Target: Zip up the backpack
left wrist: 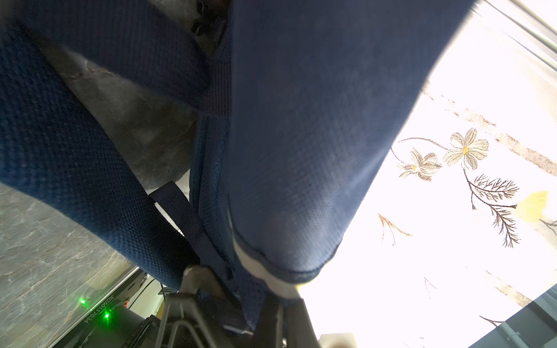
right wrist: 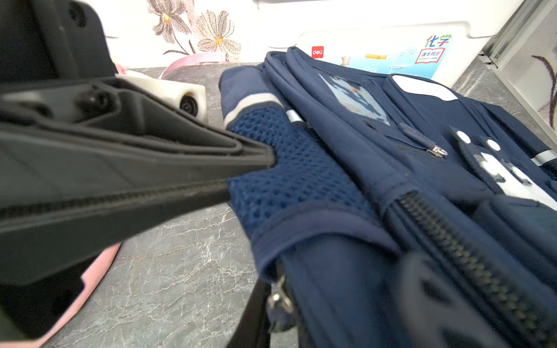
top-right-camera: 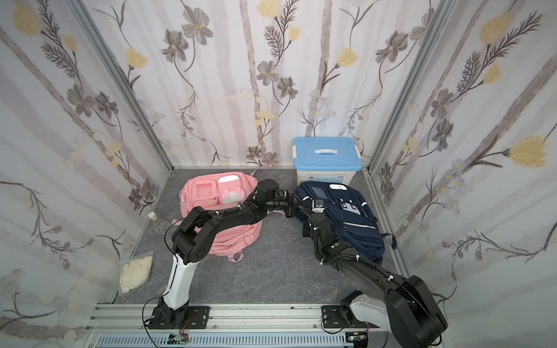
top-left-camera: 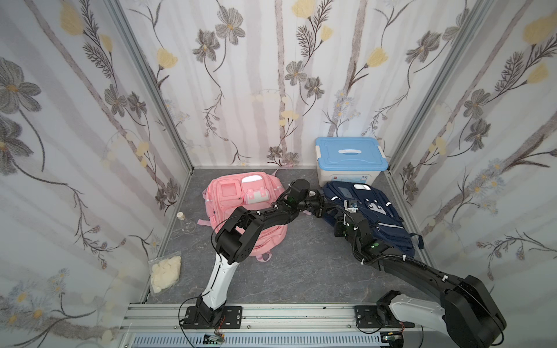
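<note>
The navy backpack (top-left-camera: 377,211) lies on the floor at the right. In the right wrist view, my left gripper's finger (right wrist: 249,155) presses at the mesh side pocket (right wrist: 301,162), and the cloth edge runs between its shut fingers. Navy cloth fills much of the left wrist view above the left gripper. My right gripper stands part open, its fingers apart over the backpack's near side. A metal zipper pull (right wrist: 280,301) hangs beside its left finger, below the pocket. A dark zipper track (right wrist: 475,261) runs along the pack's edge.
A pink backpack (top-left-camera: 223,197) lies under the left arm. Behind the navy pack stands a storage box (top-left-camera: 351,153) with a blue lid. A bag of pale material (top-left-camera: 166,273) rests at the far left. Bare floor lies between the packs at the front.
</note>
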